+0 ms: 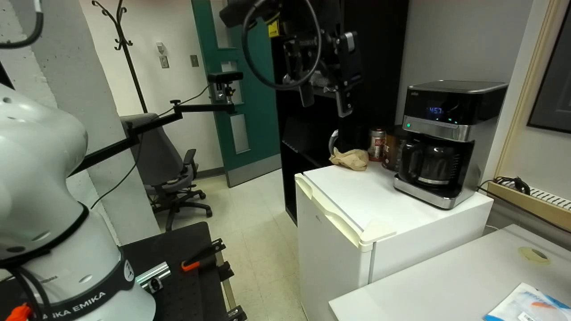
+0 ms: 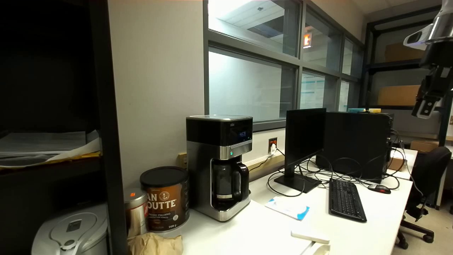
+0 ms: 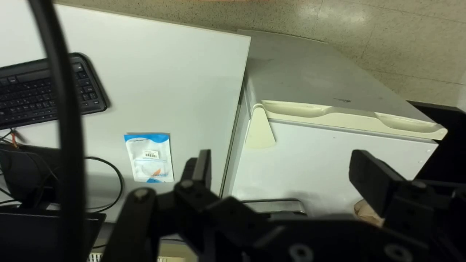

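My gripper is open and empty, its two dark fingers wide apart above the white mini fridge (image 3: 305,161). In exterior view 1 the gripper (image 1: 325,107) hangs in the air, well above the fridge top. A black and silver coffee maker (image 1: 455,139) stands on the fridge, its glass carafe (image 1: 433,163) seated inside. Exterior view 2 shows the same coffee maker (image 2: 219,165) from another side, with a lit display and a green light. Only a strip of its base's front edge (image 3: 275,205) shows in the wrist view; the gripper body hides the rest.
A coffee can (image 2: 164,199), a smaller can (image 2: 136,212) and a crumpled brown bag (image 1: 350,159) sit beside the coffee maker. The adjoining desk holds a packet (image 3: 149,157), a keyboard (image 3: 48,89) and a monitor (image 2: 305,136). The fridge top's front part is clear.
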